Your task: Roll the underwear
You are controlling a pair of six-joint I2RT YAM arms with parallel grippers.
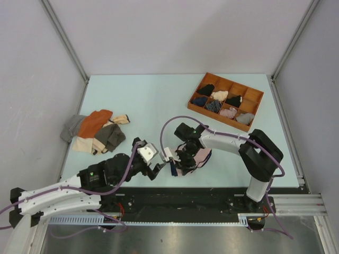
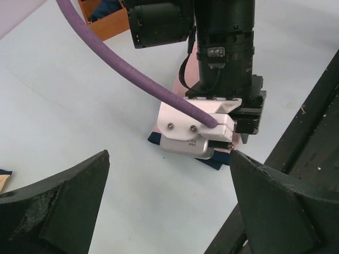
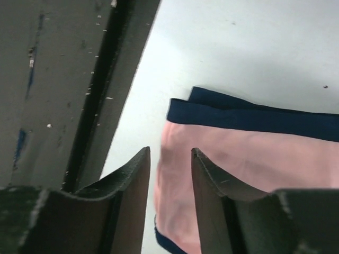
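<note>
The pink underwear (image 3: 238, 159) with navy waistband (image 3: 280, 120) lies flat near the table's front edge, partly hidden in the top view under my right arm. My right gripper hangs over its left end, fingers part open, with pink cloth visible beneath and between them. My left gripper (image 1: 159, 169) is open just left of the underwear, with nothing between its fingers; in the left wrist view its fingers (image 2: 63, 201) frame bare table.
A wooden divided box (image 1: 225, 87) of folded clothes sits at the back right. A pile of mixed garments (image 1: 95, 127) lies at the left. The middle back of the table is clear. The dark front edge (image 3: 63, 79) is close by.
</note>
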